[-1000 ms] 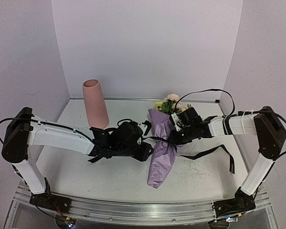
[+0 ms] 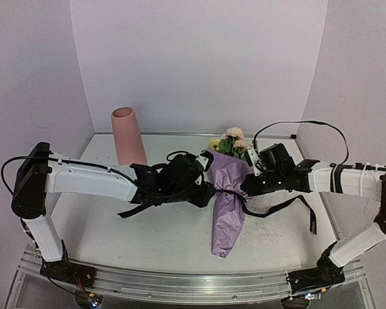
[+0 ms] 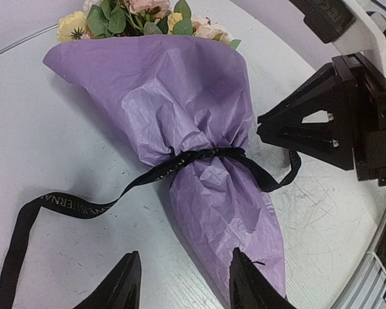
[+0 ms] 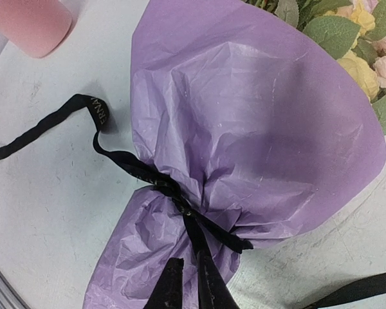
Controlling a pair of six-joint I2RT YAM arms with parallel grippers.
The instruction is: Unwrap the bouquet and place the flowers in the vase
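Note:
The flower bouquet lies on the table in purple wrapping, its pink and yellow blooms toward the back. A black ribbon circles the wrapping's narrow waist, knotted in front. At the back left, the pink vase stands apart from the bouquet. My left gripper is wide open over the wrapping's left side, nothing between its fingers. Close above the ribbon, on the wrapping's right side, my right gripper has a narrow gap between its fingertips. No ribbon or paper shows gripped there.
One loose ribbon tail trails over the table on the right; another stretches out left of the bouquet. Clear table lies at the front left. Both grippers are close together at the bouquet.
The bouquet's wrapping has shifted right over the last second. My right gripper has moved right, with the bouquet's wrapping also shifting right. My left gripper has come right, closer to the wrapping.

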